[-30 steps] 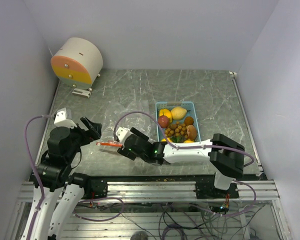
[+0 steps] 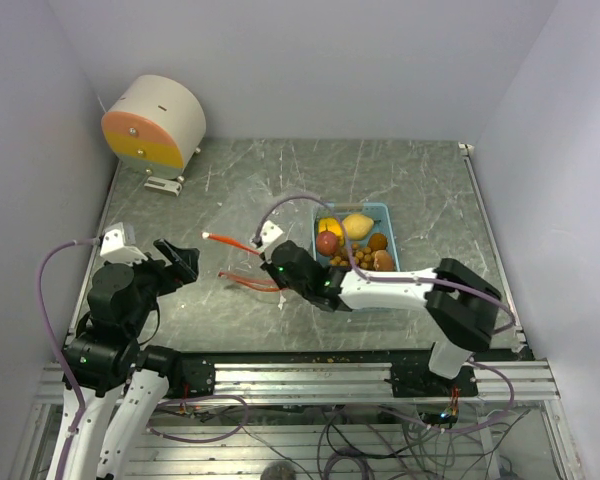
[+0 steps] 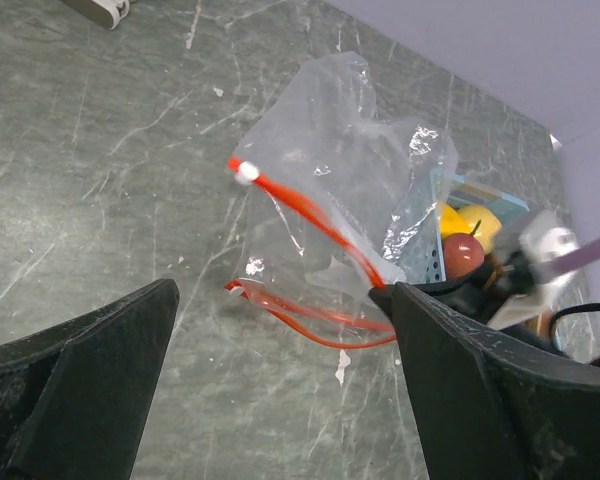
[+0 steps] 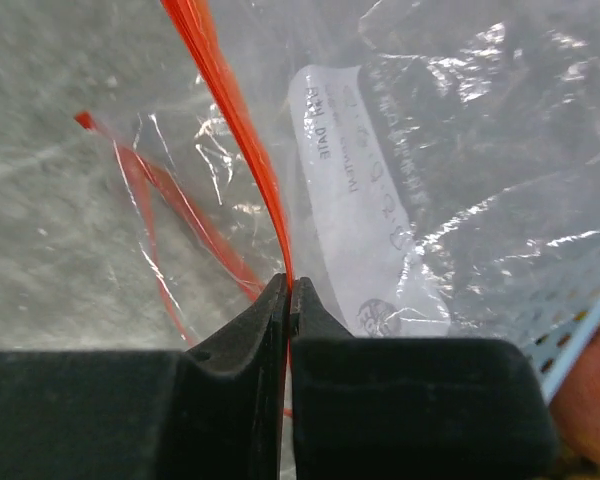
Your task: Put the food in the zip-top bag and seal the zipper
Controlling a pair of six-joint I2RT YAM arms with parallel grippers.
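The clear zip top bag (image 3: 325,120) has orange zipper edges, pulled apart at its mouth in the left wrist view. One orange strip (image 4: 232,95) runs between the fingertips of my right gripper, which is shut on it, and this edge is raised off the table. The other orange strip (image 3: 330,317) lies lower. My left gripper (image 2: 194,262) stands open to the left of the bag, nothing between its fingers. Food sits in a blue basket (image 2: 387,215): a red fruit (image 2: 327,243), a yellow pear-like one (image 2: 358,226), brown clustered pieces (image 2: 358,258).
My right arm (image 2: 400,290) reaches across the front of the basket and hides part of it. A cream drum-shaped box (image 2: 170,110) stands at the back left. Bare grey table (image 2: 430,190) lies right of the basket and along the back.
My right gripper was open and is now shut on one orange strip, higher and slightly further right. The two zipper edges have spread apart, and the bag has crumpled. My left arm barely moved.
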